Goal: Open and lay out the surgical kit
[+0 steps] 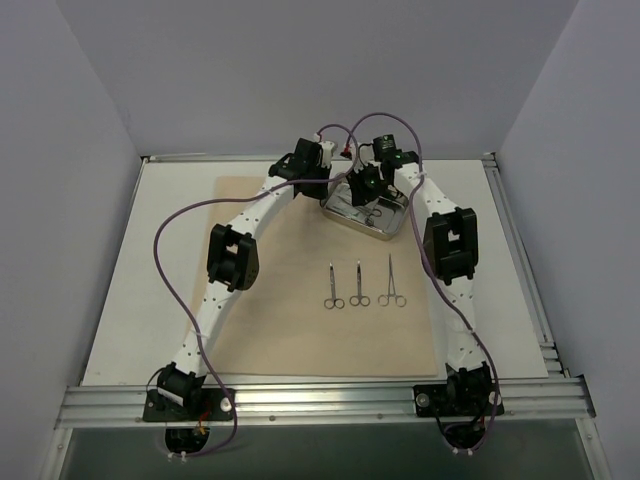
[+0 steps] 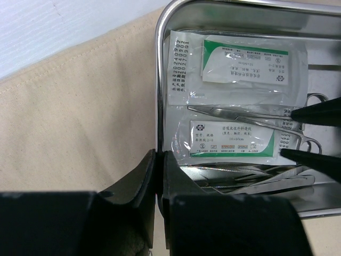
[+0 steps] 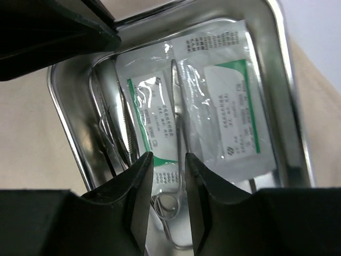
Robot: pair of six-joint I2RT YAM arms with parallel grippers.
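Note:
The steel tray (image 1: pixel 352 223) holds two sealed suture packets (image 2: pixel 232 138), a scissor-like instrument (image 3: pixel 178 106) lying on them and several more along one side. My left gripper is shut on the tray's left rim. My right gripper hangs over the tray, above the ringed handles, its fingers part open with nothing visibly held. Three instruments lie in a row on the beige cloth: scissors (image 1: pixel 333 290), a second pair (image 1: pixel 359 287) and a clamp (image 1: pixel 391 285).
The cloth (image 1: pixel 280 330) has bare room left of and below the row. White table (image 1: pixel 160 270) borders it. Purple cables arch over both arms.

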